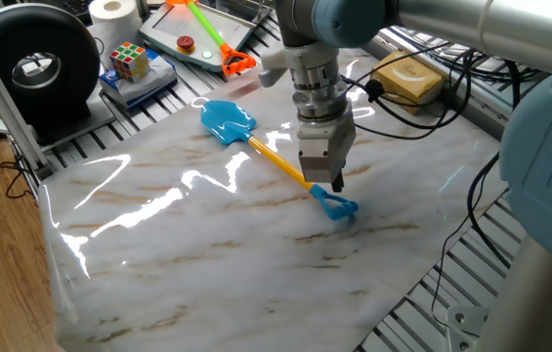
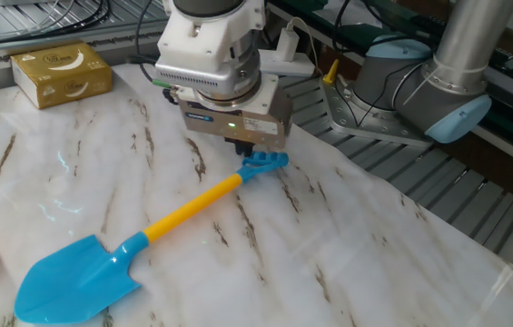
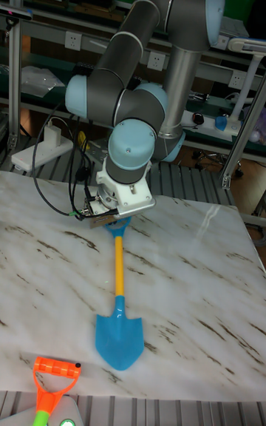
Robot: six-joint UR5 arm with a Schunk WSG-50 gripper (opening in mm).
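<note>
A toy shovel with a blue blade (image 1: 227, 121), a yellow shaft (image 1: 277, 163) and a blue handle (image 1: 334, 203) lies flat on the marble-patterned table. In exterior view 2 its blade (image 2: 79, 282) is at the lower left and its handle (image 2: 264, 163) points to the upper right. My gripper (image 1: 337, 186) hangs just above the handle end, and in exterior view 2 its small dark tip (image 2: 242, 148) is beside or over the handle's near part. Contact between them cannot be made out. The fingers are too small and dark to show how they stand. In exterior view 3 the arm partly covers the handle (image 3: 118, 228).
A yellow box (image 1: 407, 80) sits by the table's far edge, with loose black cables close to it. An orange-and-green toy (image 1: 219, 39), a Rubik's cube (image 1: 129, 62) and a black round object (image 1: 33, 73) stand off the table. The front of the marble surface (image 1: 217, 293) is bare.
</note>
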